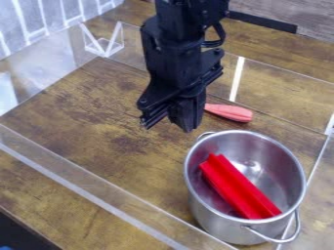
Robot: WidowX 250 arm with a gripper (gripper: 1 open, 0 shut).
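Note:
The black gripper (170, 109) hangs in the upper middle of the camera view, pointing down, above the wooden surface and to the upper left of a steel pot (284, 171). Whether its fingers are apart or closed is hard to make out. A long red object (239, 186) lies inside the pot at lower right. A pink object (229, 112) lies on the surface behind the pot, to the right of the gripper.
The wooden surface (78, 127) is clear to the left of the pot. Clear panels edge the workspace, with a white piece (104, 44) at the top left.

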